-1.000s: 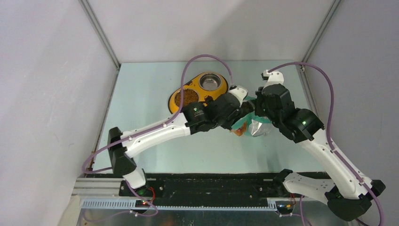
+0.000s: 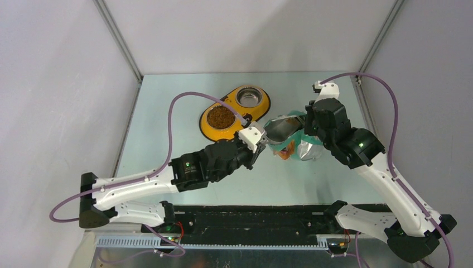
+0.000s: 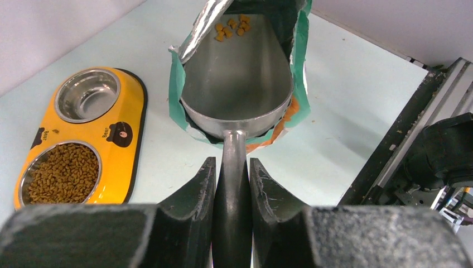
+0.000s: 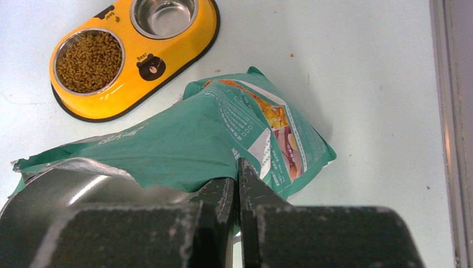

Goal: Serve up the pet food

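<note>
My left gripper is shut on the handle of a steel scoop [image 3: 234, 84], whose bowl sits in the open mouth of the green food bag [image 3: 301, 61] with a few kibbles at its far end. My right gripper is shut on the top edge of the bag [image 4: 189, 134], beside the scoop. The yellow double bowl stand [image 2: 206, 125] lies to the left of the bag in the top view; one bowl [image 4: 89, 61] holds brown kibble, the other bowl [image 4: 163, 14] shows bare steel.
The table [image 2: 162, 139] is otherwise clear on the left and in front of the bag. Walls stand at the back and both sides. A few stray crumbs lie on the table near the bag.
My left arm has moved toward the front and left in the top view, drawing back from the bag, so more of the scoop shows. The right arm has stayed nearly still.
</note>
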